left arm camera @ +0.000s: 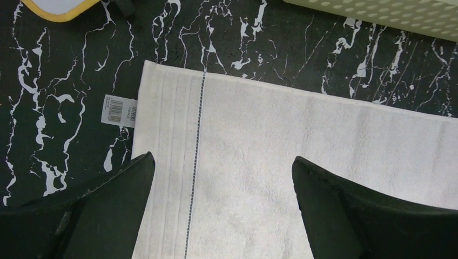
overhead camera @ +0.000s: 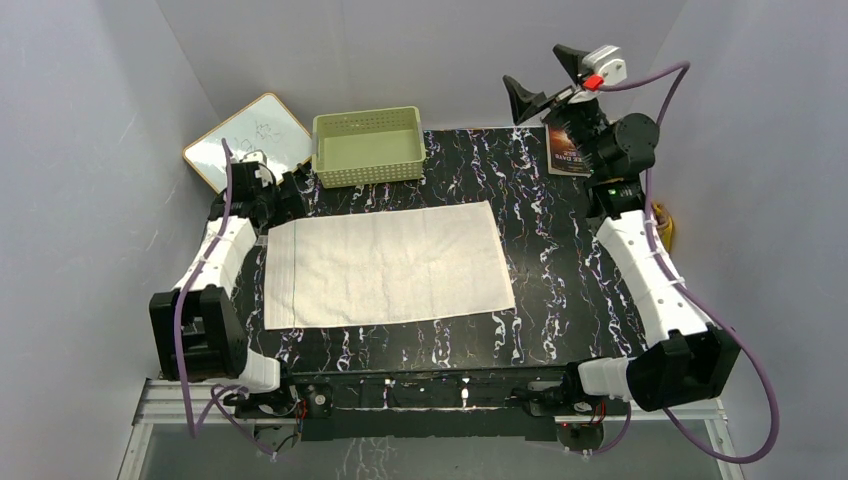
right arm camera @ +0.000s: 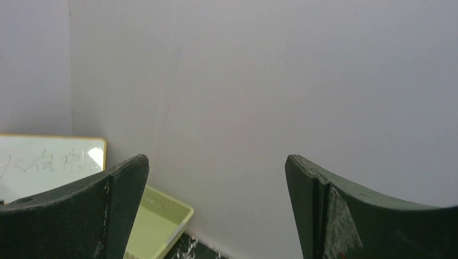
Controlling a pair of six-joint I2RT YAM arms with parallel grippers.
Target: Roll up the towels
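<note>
A white towel [overhead camera: 390, 265] lies flat and spread out on the dark marbled table. In the left wrist view the towel [left arm camera: 259, 145] shows a dark stitched line near its left end, and a label [left arm camera: 119, 111] sticks out from that edge. Above the towel's far left corner hangs my left gripper, open with nothing held. My right gripper is also open and empty; it is raised at the back right, well away from the towel, facing the rear wall.
Behind the towel stands an empty green basket [overhead camera: 368, 150]. A whiteboard [overhead camera: 250, 135] lies at the back left, near the left arm. A dark printed book [overhead camera: 563, 152] and a yellow item [overhead camera: 662, 228] are by the right arm. Bare table [overhead camera: 560, 270] extends right of the towel.
</note>
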